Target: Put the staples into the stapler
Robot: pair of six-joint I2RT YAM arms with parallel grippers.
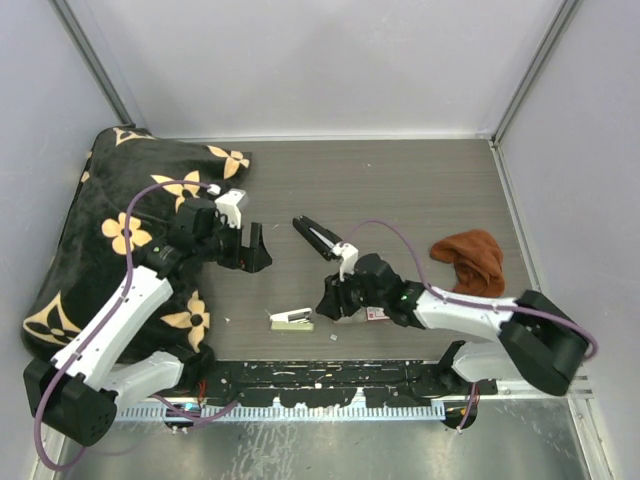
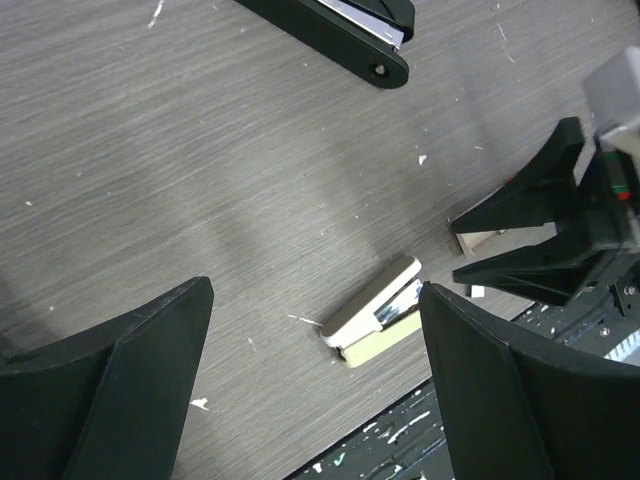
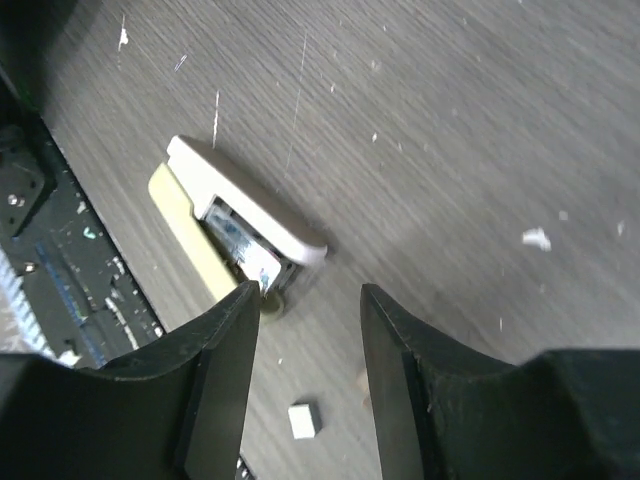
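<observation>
A black stapler (image 1: 318, 238) lies on the table, its two long halves spread apart. Nearer the front edge is a small white-and-cream stapler-like piece (image 1: 292, 320) with metal showing between its halves (image 2: 375, 310). My right gripper is open beside its right end, nothing between the fingertips. Under the right arm, a white-and-red staple box (image 1: 376, 313) is partly covered. Left of both stapler pieces, my left gripper (image 1: 262, 250) hangs over bare table, its fingers apart and empty in the left wrist view.
A small white block (image 3: 302, 420) lies near the right gripper. A brown cloth (image 1: 472, 262) rests at the right, and a dark flowered cushion (image 1: 110, 235) fills the left. The back of the table is clear.
</observation>
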